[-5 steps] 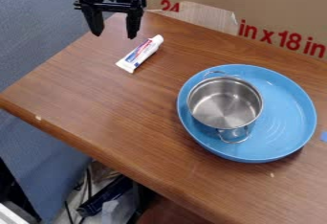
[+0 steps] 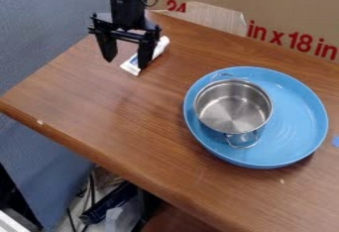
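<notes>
The black gripper [image 2: 127, 50] hangs over the upper left of the wooden table with its two fingers spread wide. Its right finger is in front of a white toothpaste tube [image 2: 134, 65], hiding part of it; I cannot tell whether they touch. A steel pot [image 2: 233, 105] with wire handles stands on a blue plate [image 2: 296, 133] on the right side of the table.
A cardboard box [image 2: 291, 8] with red lettering and a pale panel stand along the back. The left and front of the wooden table [image 2: 119, 127] are bare. Cables and other items lie below the front-left edge.
The gripper has come down and slightly right from above the back edge, so it now covers part of the toothpaste tube. The pot and plate are unchanged.
</notes>
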